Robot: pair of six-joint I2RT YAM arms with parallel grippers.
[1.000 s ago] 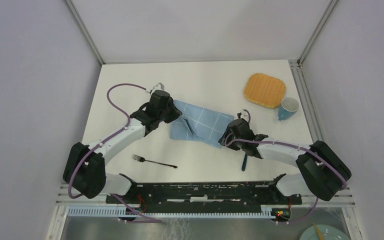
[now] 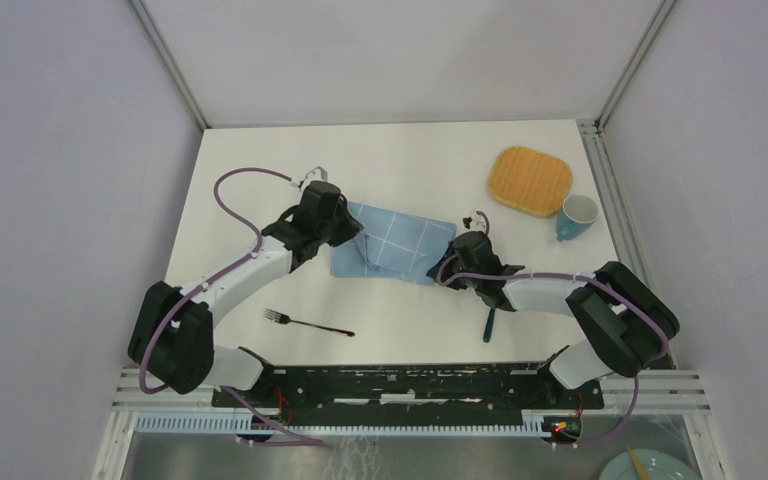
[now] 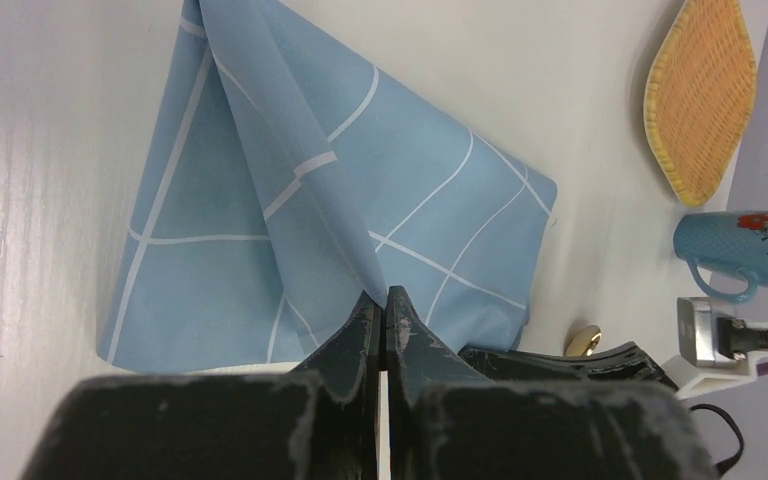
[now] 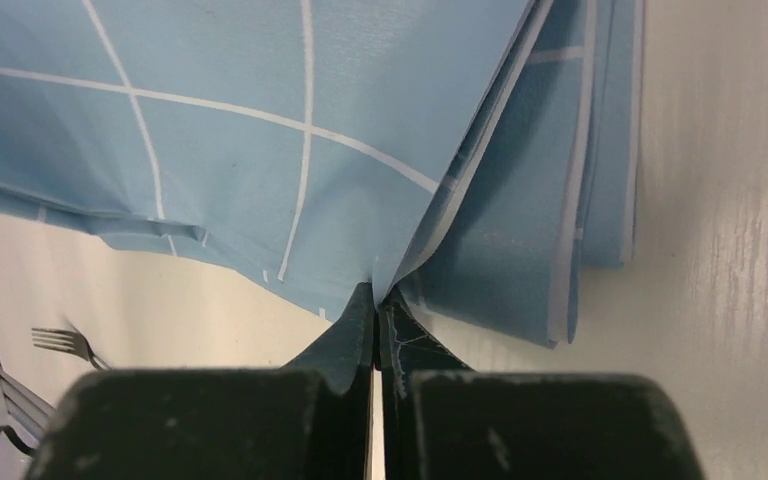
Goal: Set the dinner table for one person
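Observation:
A blue cloth napkin with white lines lies partly folded on the table between both arms. My left gripper is shut on its raised fold, which runs up and away in the left wrist view. My right gripper has closed on the near right corner, pinching the cloth between its fingertips. A fork lies at the front left. The dark handle of a utensil shows beneath the right arm; a gold spoon head peeks out beyond that arm. At the right stands a blue mug with a flower print.
A yellow woven mat lies at the back right, near the mug. Bare white table stretches behind the napkin. At the bottom right, off the table, sits a pale green plate.
The right gripper has moved left a little. The napkin has shifted slightly left. My left arm has hardly moved and keeps its fold.

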